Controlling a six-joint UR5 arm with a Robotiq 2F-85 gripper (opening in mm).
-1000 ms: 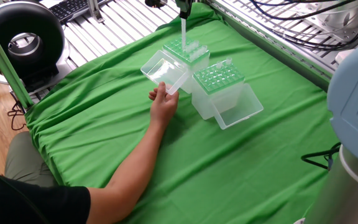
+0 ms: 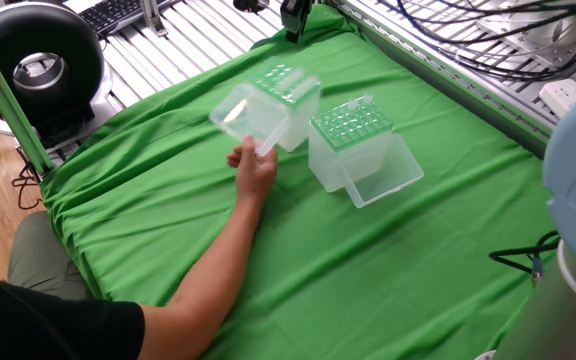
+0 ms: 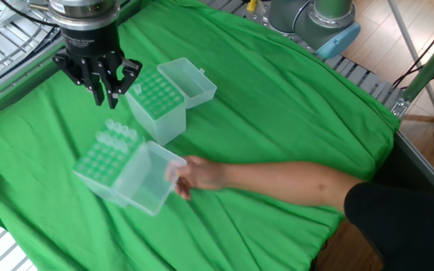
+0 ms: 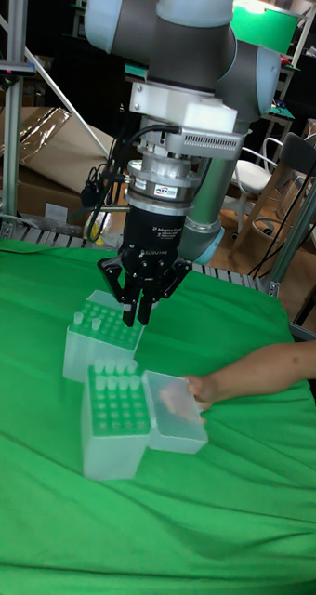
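Two clear tip boxes with green perforated tops stand on the cloth, their clear lids hanging open. A person's hand [image 3: 194, 175] grips the lid [image 3: 143, 184] of one box [image 3: 96, 167], whose top carries several clear tips [image 3: 117, 135]. The other box [image 3: 160, 113] stands apart from it, with a couple of tips [image 4: 86, 323] in its top. Above the boxes, my gripper [image 3: 106, 103] points down, a narrow gap between its fingers [image 4: 130, 315] and nothing held there. In exterior view 1 only its dark lower end shows, at the top edge.
Green cloth [image 2: 368, 270] lies wrinkled over the table, with much bare space around the boxes. The person's forearm [image 3: 277, 178] reaches across it. Black cables [image 2: 508, 45] run along the table's far side in exterior view 1.
A long clear tip hung from my gripper a second ago; now it is gone. Over the last second, the hand-held box has shifted left in exterior view 1, away from the other box.
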